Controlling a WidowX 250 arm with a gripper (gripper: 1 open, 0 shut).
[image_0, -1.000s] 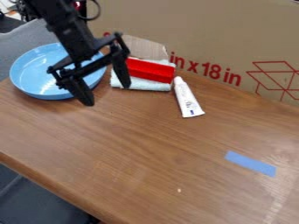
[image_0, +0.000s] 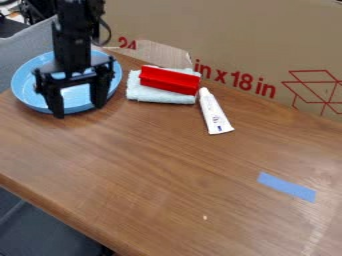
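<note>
My black gripper (image_0: 79, 92) hangs open over the blue round bowl (image_0: 27, 88) at the upper left, its fingers spread and pointing down. The bowl's middle is partly hidden behind it; whether the fingers touch the bowl I cannot tell. To the right, a red box (image_0: 171, 80) rests on a folded white cloth (image_0: 158, 95). A white tube (image_0: 214, 112) lies just right of them.
A cardboard box (image_0: 262, 65) stands along the back. A strip of blue tape (image_0: 286, 187) is stuck to the wooden table (image_0: 174, 190) at the right. The middle and front of the table are clear.
My gripper has moved left, from beside the bowl's right part to over the bowl. The objects on the table look unmoved.
</note>
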